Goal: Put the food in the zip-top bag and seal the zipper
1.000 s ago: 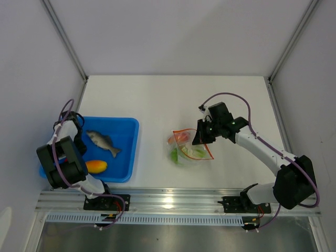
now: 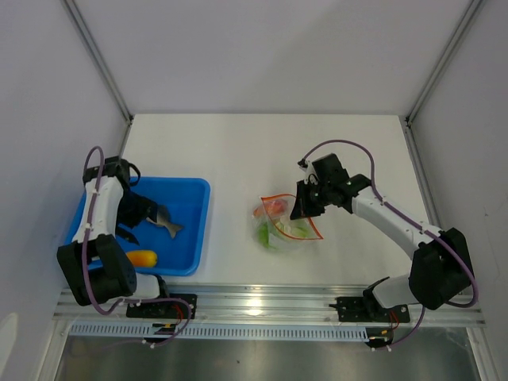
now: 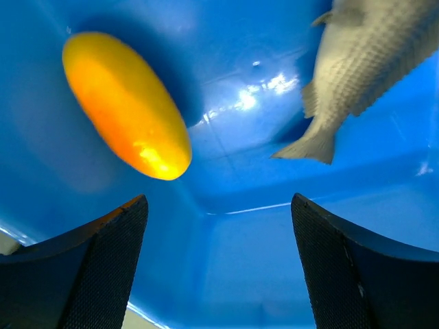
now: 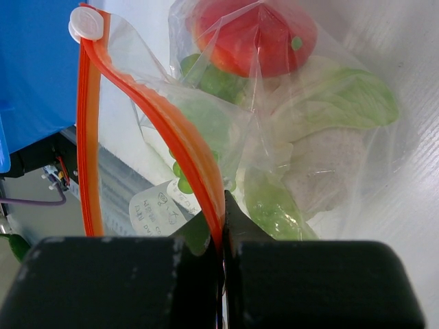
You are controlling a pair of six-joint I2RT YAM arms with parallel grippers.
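Note:
Over the blue tray my left gripper (image 2: 133, 230) stands open, with nothing between its fingers. Beneath it in the left wrist view lie a yellow-orange mango (image 3: 127, 106) and a grey fish (image 3: 363, 65), of which only the tail half shows there. Farther right, the clear zip top bag (image 4: 254, 123) gapes open on the white table, its orange zipper rim (image 4: 185, 140) raised. A red tomato (image 4: 254, 34), green leafy pieces (image 4: 350, 99) and other food show inside. My right gripper is shut on the bag's rim.
The blue tray (image 2: 194, 230) has raised walls around the mango and fish. Bare white table (image 2: 230, 159) lies between tray and bag, and behind them. Metal rails (image 2: 262, 295) run along the front edge.
My left arm has moved right over the tray, now covering part of the fish. The right arm and the bag look the same.

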